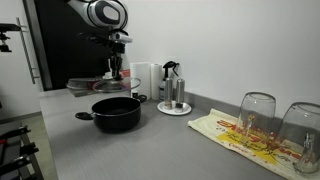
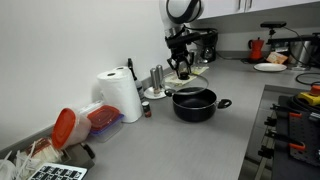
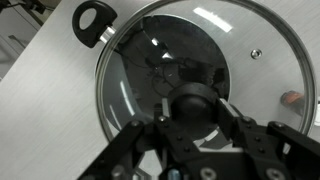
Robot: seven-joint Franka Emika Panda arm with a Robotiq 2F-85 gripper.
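A black two-handled pot [image 1: 118, 115] sits on the grey counter, its inside dark and bare in the wrist view. Over it hangs a clear glass lid [image 3: 130, 90] with a metal rim and a black knob [image 3: 194, 108]. My gripper is shut on that knob, one finger at each side. In exterior view 1 the lid [image 1: 112, 86] is a little above the pot's rim, apart from it. From the other side, the lid [image 2: 187, 85] looks slightly tilted above the pot [image 2: 194, 106].
Bottles and grinders [image 1: 170, 92] stand on a white plate behind the pot, near a paper towel roll [image 2: 120, 98]. Upturned glass jars [image 1: 256, 113] rest on a yellow-patterned cloth [image 1: 225, 132]. The counter in front of the pot is clear.
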